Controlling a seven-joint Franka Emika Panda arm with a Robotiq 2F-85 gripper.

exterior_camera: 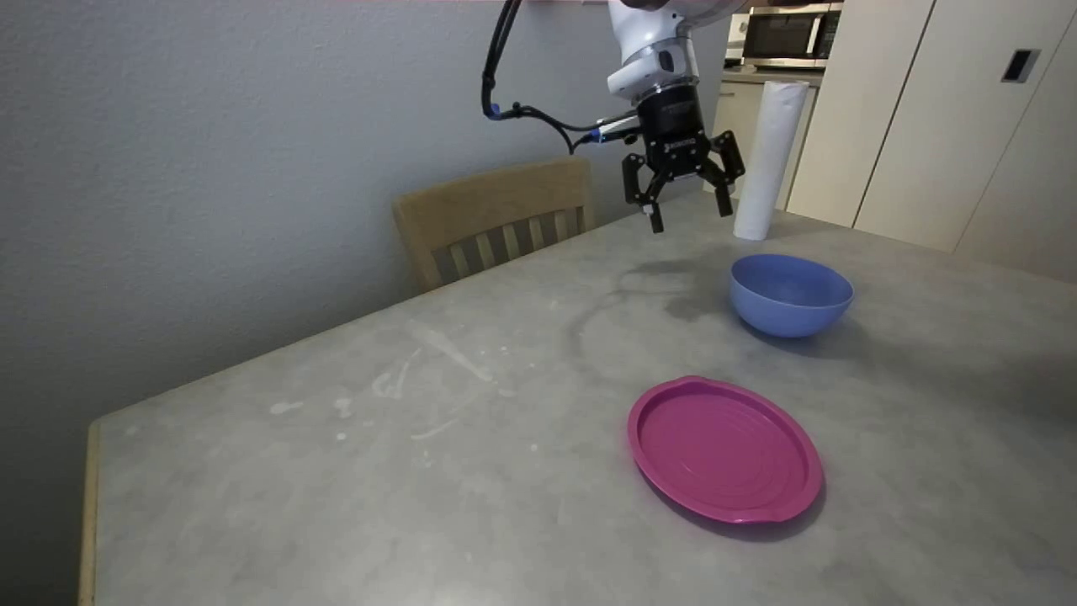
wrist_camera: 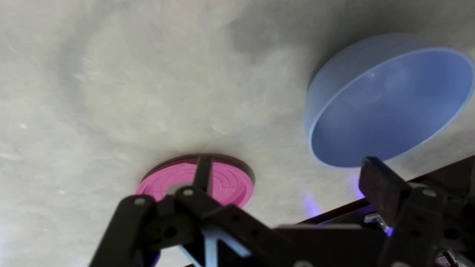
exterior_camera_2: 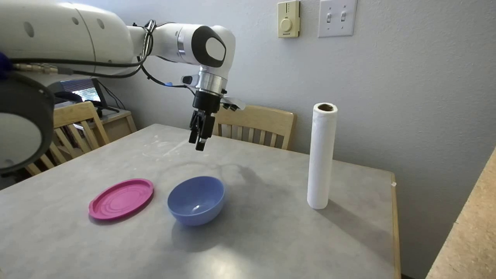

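Note:
My gripper [exterior_camera: 691, 222] hangs open above the far part of the table, its fingers spread wide with nothing between them. An empty blue bowl [exterior_camera: 788, 315] rests upright on the table, to the right of the gripper in exterior view 1. Nearer that camera lies a flat pink lid or plate [exterior_camera: 724, 451], also empty. In the wrist view the bowl [wrist_camera: 387, 106] is at the right, and one finger [wrist_camera: 203, 174] partly covers the pink piece [wrist_camera: 231, 180]. Neither object touches the gripper.
A white paper towel roll [exterior_camera_2: 322, 158] stands upright near the wall. Wooden chairs [exterior_camera_2: 254, 121] are pushed up to the table's far side. The grey table [exterior_camera: 384, 475] is bare across its left part in exterior view 1.

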